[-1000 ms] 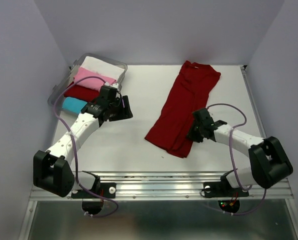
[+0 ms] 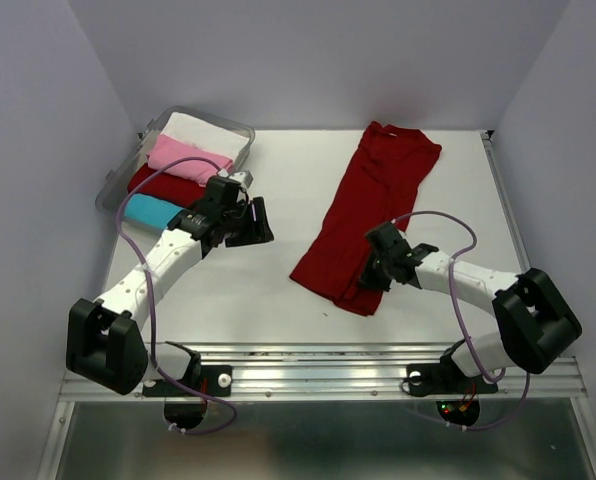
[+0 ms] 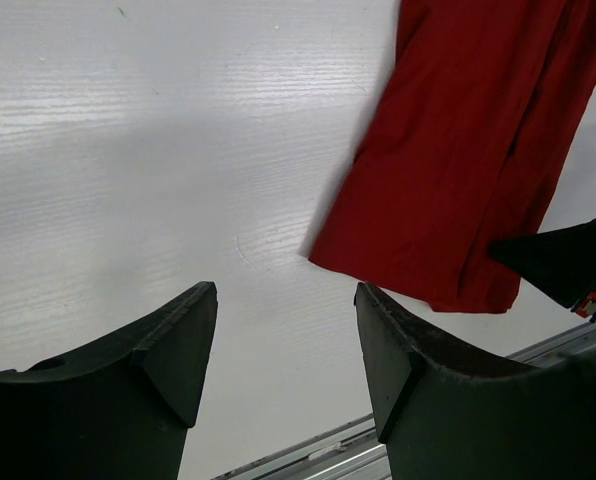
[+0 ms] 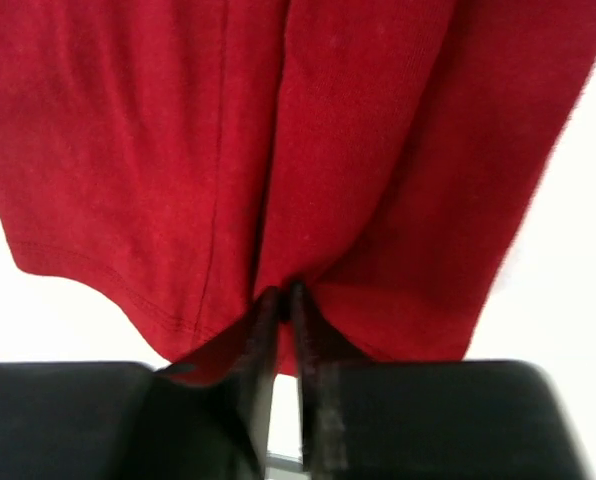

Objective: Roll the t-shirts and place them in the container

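A long dark red t-shirt lies folded lengthwise on the white table, its lower end toward the front. My right gripper is down on its lower part. In the right wrist view, the fingertips are close together at a fold of the cloth; whether fabric is between them is unclear. My left gripper stands open over bare table, left of the shirt, with nothing between its fingers.
A grey plastic bin at the back left holds folded white, pink, red and blue cloths. The table between bin and shirt is clear. Metal rails run along the front edge.
The right gripper has shifted toward the front and left onto the shirt's lower part. The left gripper has moved slightly rightward. The shirt looks unchanged.
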